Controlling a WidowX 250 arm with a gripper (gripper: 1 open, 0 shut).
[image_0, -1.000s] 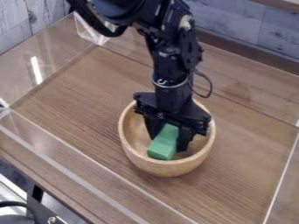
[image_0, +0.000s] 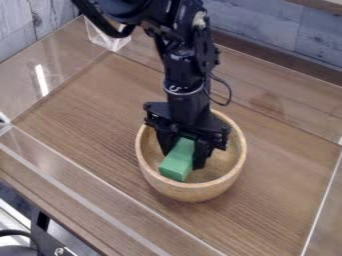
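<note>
A round wooden bowl (image_0: 218, 186) sits on the wooden table near the front center. A green block (image_0: 178, 160) stands tilted inside it, its lower end toward the front left of the bowl. My black gripper (image_0: 187, 140) reaches down into the bowl from behind and is shut on the upper part of the green block, which its fingers partly hide.
The wooden table (image_0: 80, 110) is clear to the left and right of the bowl. A clear plastic container (image_0: 110, 28) is at the back left. Grey plank walls run along the back, and cables lie off the front left corner.
The gripper and green block have shifted slightly to the left within the bowl, and the arm has risen a little.
</note>
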